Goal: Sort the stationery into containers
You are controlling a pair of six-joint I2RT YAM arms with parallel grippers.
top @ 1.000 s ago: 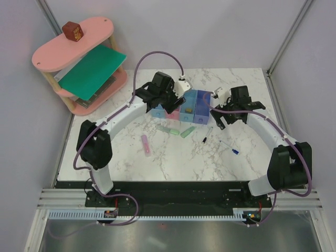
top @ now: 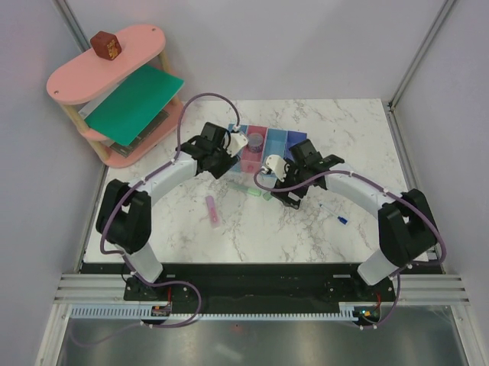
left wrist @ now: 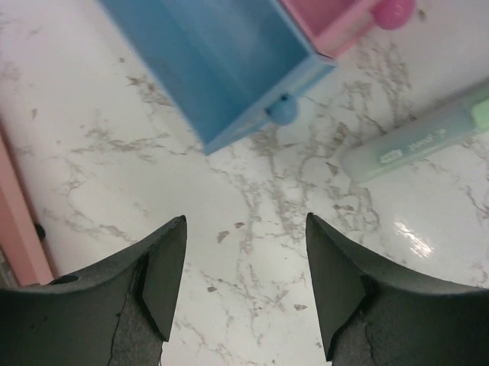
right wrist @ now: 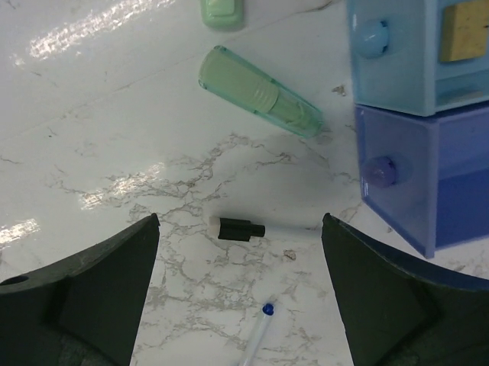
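Note:
Containers in blue (left wrist: 206, 61), pink (top: 253, 143) and purple (right wrist: 466, 175) stand at the back. My open left gripper hangs over bare marble in front of the left blue container, a pale green-capped item (left wrist: 409, 145) to its right. My open right gripper is over the middle, above a black-ended pale stick (right wrist: 241, 229). A green translucent item (right wrist: 260, 91) lies beside the containers, a green piece (right wrist: 221, 9) beyond it, a blue-tipped pen (right wrist: 260, 335) to the right. A pink item (top: 212, 210) lies front left.
A pink shelf unit (top: 114, 53) with a green board (top: 134, 103) fills the back left. The front and right of the marble table (top: 252, 236) have free room.
My left gripper has moved down-left from over the containers. My right gripper has swung left and toward the front, to beside the green item. The loose items look unmoved.

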